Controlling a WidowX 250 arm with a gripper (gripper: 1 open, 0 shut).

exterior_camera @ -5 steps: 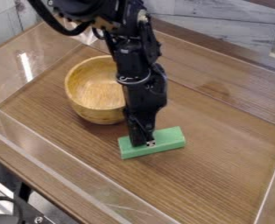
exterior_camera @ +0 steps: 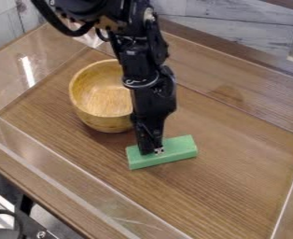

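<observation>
A black robot arm reaches down from the top of the view, its gripper (exterior_camera: 150, 147) low over a flat green block (exterior_camera: 173, 157) on the wooden table, its tips touching or just above the block's top. The fingers look close together, though the dark parts hide whether anything is between them. A wooden bowl (exterior_camera: 90, 95) stands just behind and left of the gripper, partly hidden by the arm.
The wooden table (exterior_camera: 230, 168) is clear to the right and in front. A tiled wall runs along the back, and cables show at the lower left edge.
The arm's upper part and wrist have shifted slightly, while the fingertips stay at the green block. The block and bowl look unmoved.
</observation>
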